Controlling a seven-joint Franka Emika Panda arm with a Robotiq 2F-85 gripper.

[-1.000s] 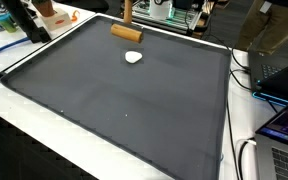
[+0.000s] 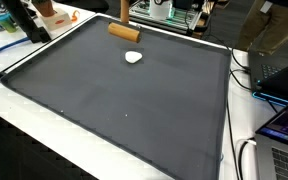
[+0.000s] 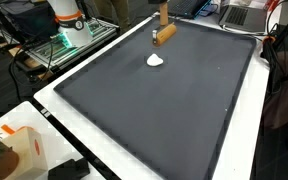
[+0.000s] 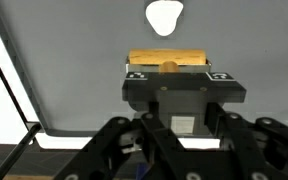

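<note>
An upright wooden peg (image 3: 164, 15) hangs at the top edge of exterior view 2, and its lower part (image 2: 126, 9) shows in exterior view 1. In the wrist view my gripper is shut on it, with the peg's rounded brown end (image 4: 168, 67) showing at the fingers. A wooden bar (image 4: 168, 56) lies just beyond the fingertips in that view. The same bar (image 2: 124, 32) is held over the dark grey mat near its far edge. The peg is joined to the bar. A white rounded piece (image 2: 133, 57) lies on the mat close by.
A small pale object (image 3: 155, 33) stands beside the bar. Most of the grey mat (image 2: 134, 110) is bare. Laptops and cables (image 2: 242, 90) lie along the right side of exterior view 1. Clutter fills its upper left corner.
</note>
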